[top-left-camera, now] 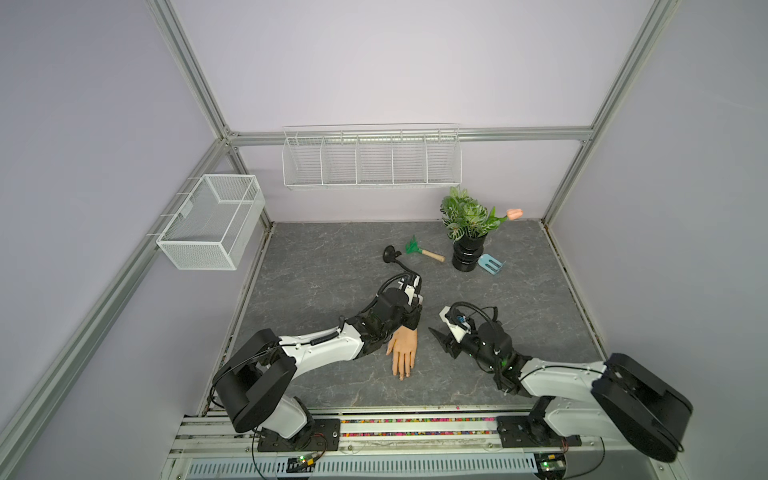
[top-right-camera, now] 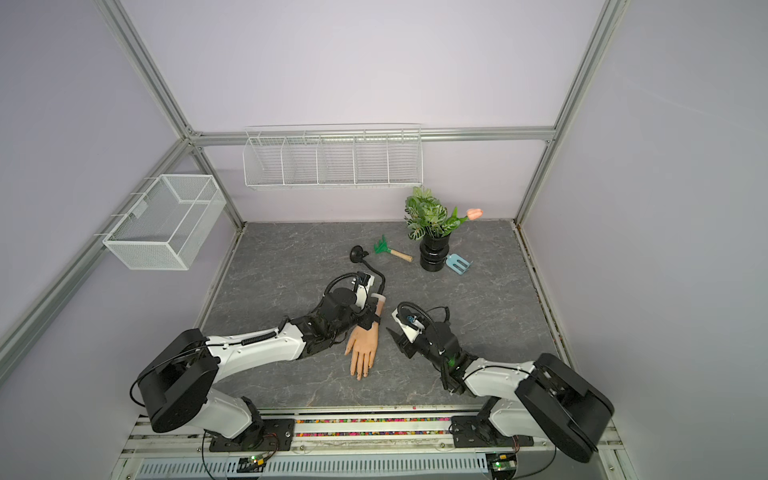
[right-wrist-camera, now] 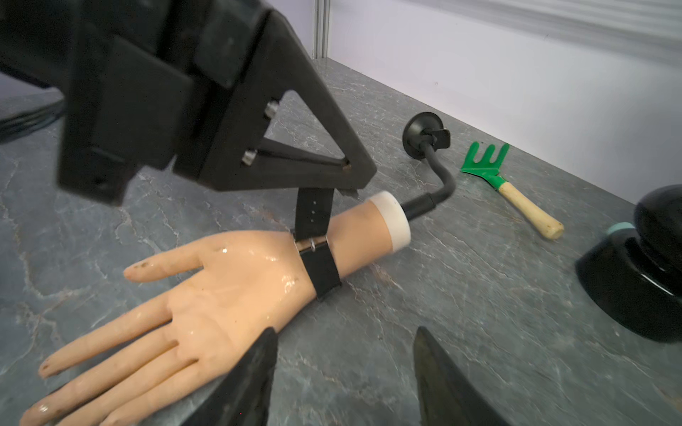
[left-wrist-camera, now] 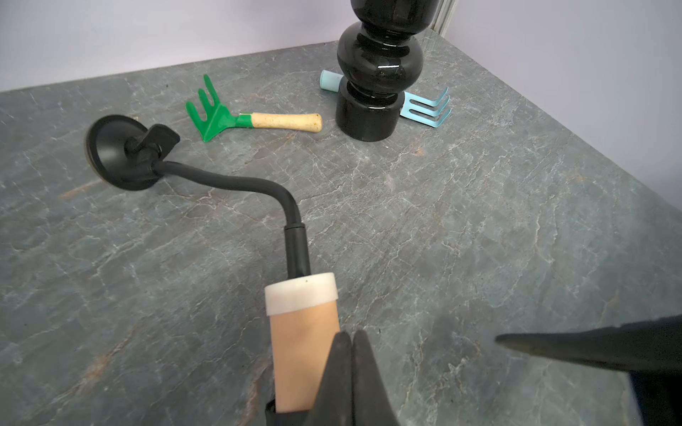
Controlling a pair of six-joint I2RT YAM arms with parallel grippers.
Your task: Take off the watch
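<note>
A model hand (right-wrist-camera: 234, 284) lies palm up on the table, with a black watch strap (right-wrist-camera: 321, 268) around its wrist. One end of the strap stands upright from the buckle (right-wrist-camera: 312, 245), its top between the fingertips of my left gripper. In the left wrist view those fingers (left-wrist-camera: 334, 387) are pressed together above the forearm (left-wrist-camera: 305, 348). My right gripper is open and empty, in front of the wrist on the hand's right side. The watch's face is hidden from every view.
A black gooseneck stand with a suction cup (left-wrist-camera: 117, 152) extends behind the forearm. Farther back lie a green hand rake (left-wrist-camera: 270, 122) and a blue fork (left-wrist-camera: 426, 110), beside a black vase (left-wrist-camera: 369, 113) of flowers. Bare table surrounds the right gripper.
</note>
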